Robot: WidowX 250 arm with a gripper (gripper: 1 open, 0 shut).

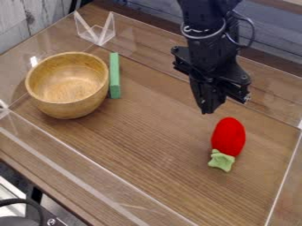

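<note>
The black arm reaches down from the top, and its gripper (207,108) hangs over the middle right of the wooden table (141,168). Its fingertips look close together, with nothing visible between them. Below and right of it lies a red oval object (229,136), with a light green piece (221,161) at its lower end.
A tan bowl (67,82) sits at the left, with a green stick (115,75) just right of it. A clear plastic item (98,31) is at the back left. The middle and front of the table are clear.
</note>
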